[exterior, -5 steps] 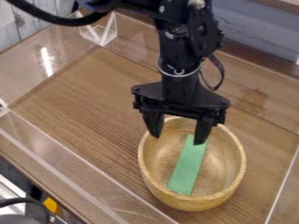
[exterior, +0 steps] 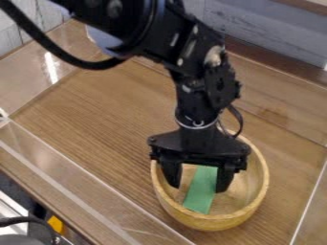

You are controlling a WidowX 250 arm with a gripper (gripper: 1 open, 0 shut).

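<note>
A round yellow-tan bowl (exterior: 205, 217) sits at the lower middle of the wooden table. Inside it lies a flat green rectangular block (exterior: 200, 194). My black gripper (exterior: 198, 178) reaches down into the bowl, its two fingers apart on either side of the block's upper part. The fingers partly hide the block, and contact with it cannot be told.
The wooden tabletop (exterior: 102, 124) is clear left of the bowl and behind it. A pale wall bounds the back, and clear rims run along the left front and right edges. Dark cables lie off the table at the lower left.
My gripper has moved down into the bowl, over the green block. Bowl and block look nearly unmoved.
</note>
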